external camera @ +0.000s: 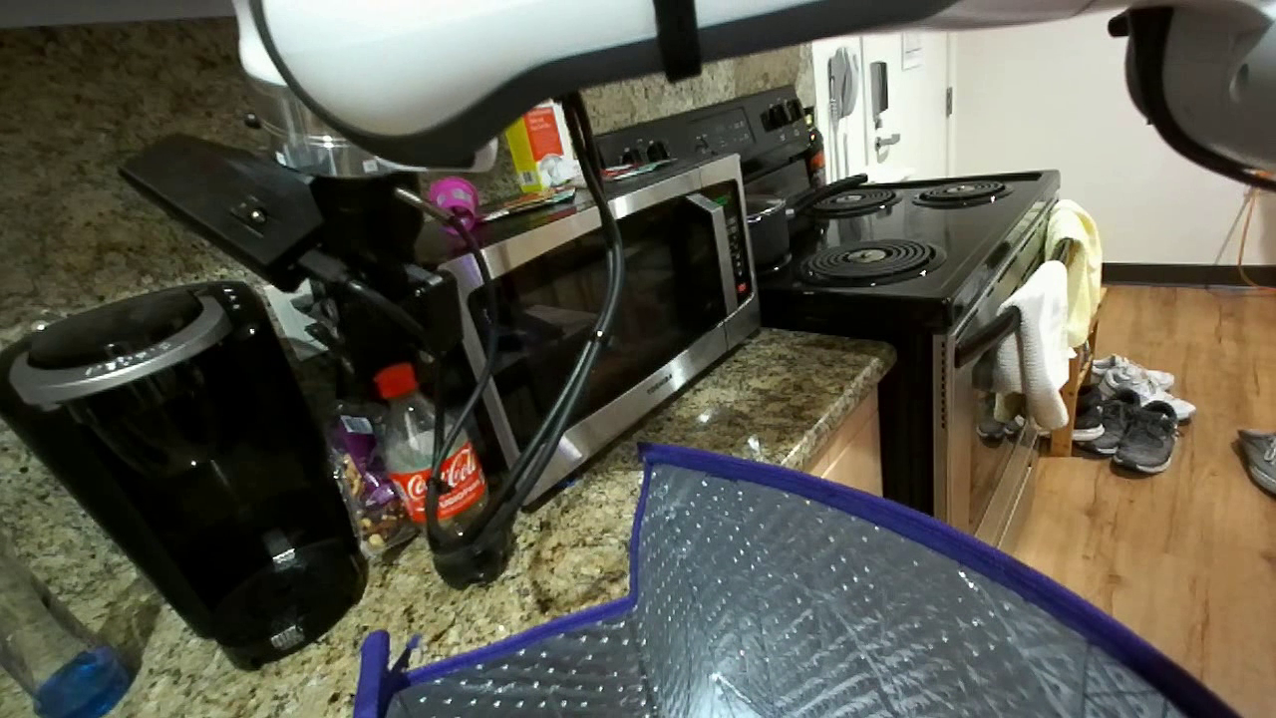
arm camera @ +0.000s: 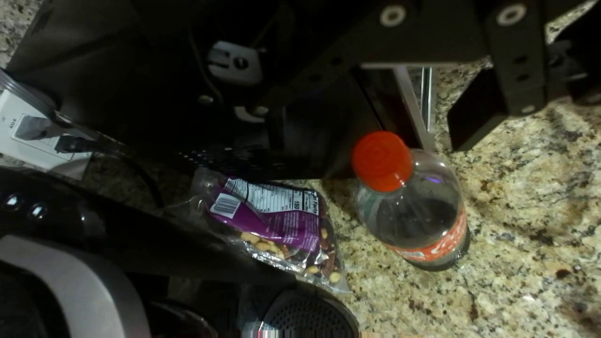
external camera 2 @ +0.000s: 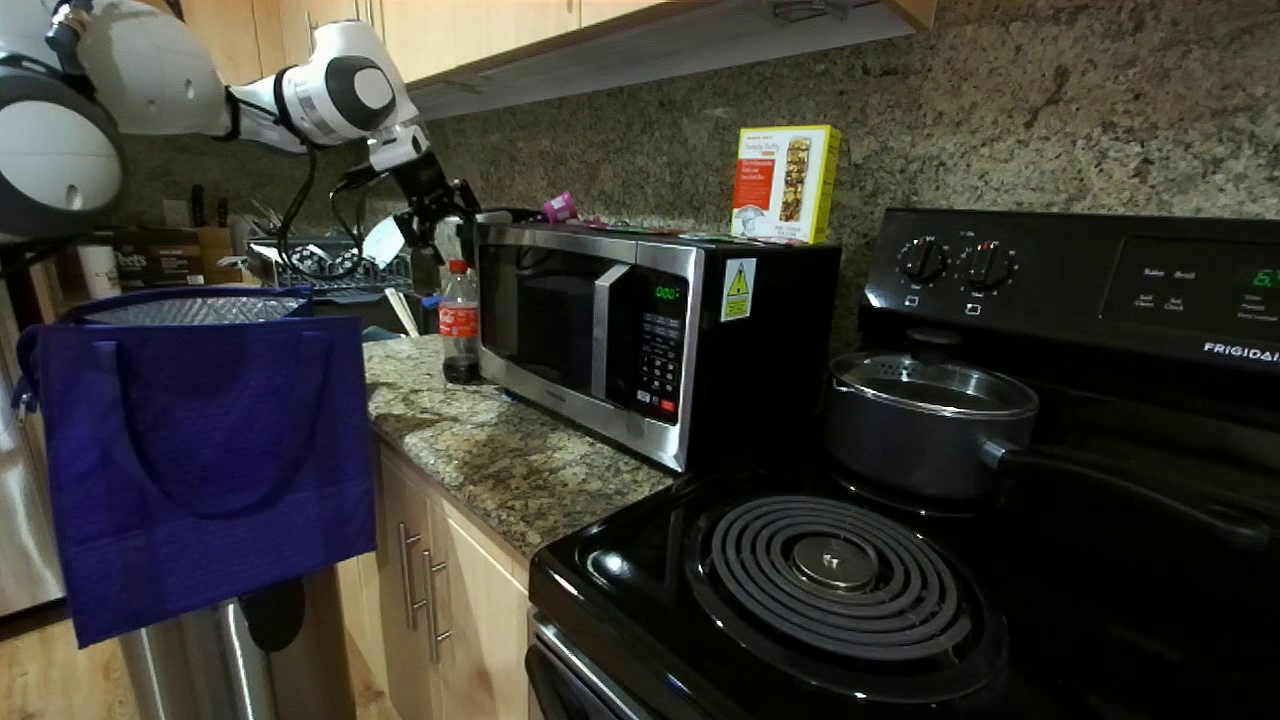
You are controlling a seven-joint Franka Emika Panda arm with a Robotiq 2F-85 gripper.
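My gripper (external camera 2: pixel 434 228) hangs above the counter at the microwave's left end, close over a cola bottle (external camera 2: pixel 458 324). In the wrist view, one dark finger (arm camera: pixel 479 110) stands out against the counter; the other is lost against the black microwave side. The fingers are apart, with nothing seen held. The bottle's red cap (arm camera: pixel 383 161) lies below the fingers, clear of the visible finger. The bottle stands upright, partly filled with dark drink. Beside it rests a purple bag of nuts (arm camera: pixel 270 217).
A black coffee maker (external camera: pixel 179 467) stands left of the bottle, the microwave (external camera: pixel 610 299) right of it. A pink cup (external camera: pixel 454 198) and a yellow box (external camera 2: pixel 786 180) sit on top. An insulated purple bag (external camera 2: pixel 216 420) is open in front of the counter.
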